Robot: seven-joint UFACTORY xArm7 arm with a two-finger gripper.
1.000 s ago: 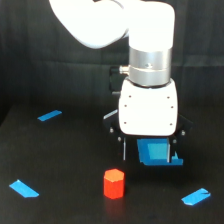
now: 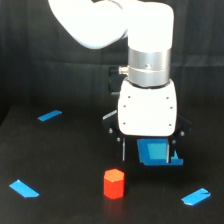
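Observation:
Near the middle right of the camera view, my gripper points downward from the white arm. Its two thin fingers stand well apart, so it is open, and I see nothing held between them. A flat-looking blue object lies on the dark table beyond the fingers, partly covered by the white hand. How high the fingertips are above the table is hard to tell. To the left and nearer the camera, an orange-red block stands by itself, apart from the gripper.
Blue strips mark the dark table: one at the back left, a second at the front left and a third at the front right. Bare surface surrounds the orange-red block, with open room across the left side.

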